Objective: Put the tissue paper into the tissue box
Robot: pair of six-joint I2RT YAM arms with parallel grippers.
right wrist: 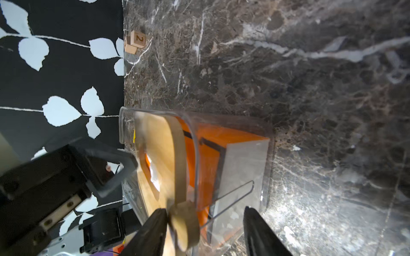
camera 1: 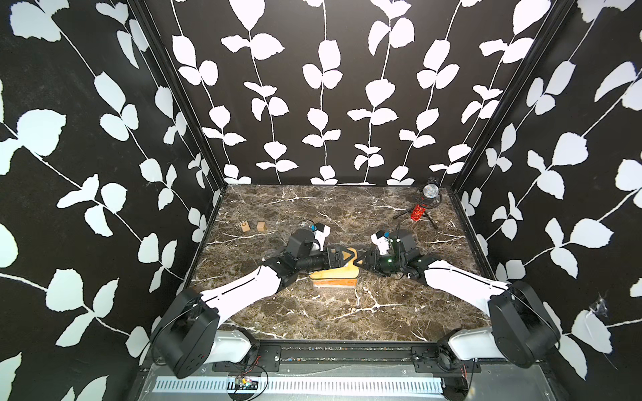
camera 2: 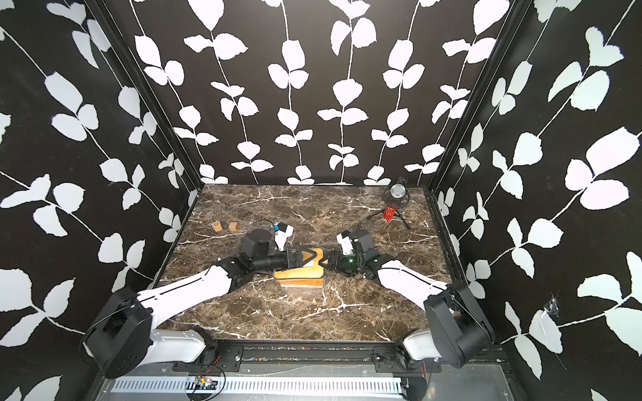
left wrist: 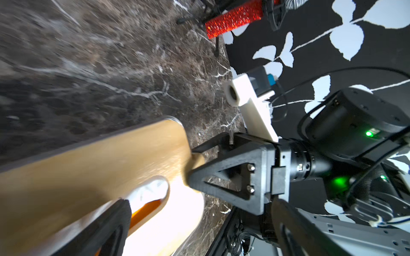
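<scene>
The tissue box is a clear plastic box with a pale wooden lid, slotted in the middle. Through its wall the orange and white tissue paper pack shows inside, and a little of it appears through the slot. My left gripper stands open over the lid, nothing gripped; its fingers are wide apart. At the lid's right end my right gripper is open, with the lid's small wooden tab between its fingers, close to one of them and clear of the other.
Two small wooden blocks lie at the back left. A red object on a black tripod stands at the back right. The two grippers are close together over the box. Front and sides of the marble table are bare.
</scene>
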